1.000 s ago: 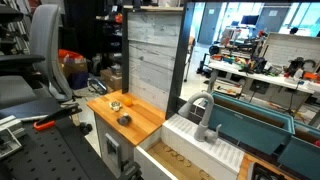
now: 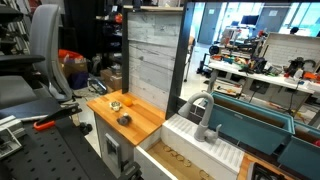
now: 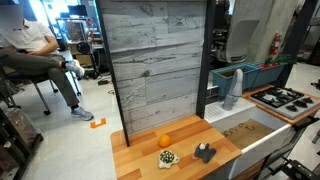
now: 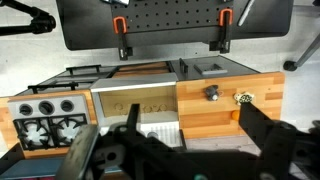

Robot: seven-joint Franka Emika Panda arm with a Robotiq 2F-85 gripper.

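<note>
My gripper hangs over the toy kitchen in the wrist view, its dark fingers wide apart with nothing held. On the wooden counter (image 4: 195, 121) lie an orange round item (image 4: 236, 115), a small grey metallic object (image 4: 212, 92) and a pale patterned piece (image 4: 243, 97). From the second exterior view, the orange item (image 3: 164, 141) is nearest the back panel, the patterned piece (image 3: 168, 160) in front of it and the grey object (image 3: 205, 152) to the right. A shallow drawer (image 4: 137, 105) with a wooden bottom stands open. Neither exterior view clearly shows the gripper.
A grey faucet (image 3: 233, 90) rises beside the counter, and a stovetop (image 3: 284, 100) lies beyond it. The white plank panel (image 3: 160, 75) walls off the counter's back. A black perforated table (image 4: 175, 15) borders the kitchen's drawer side.
</note>
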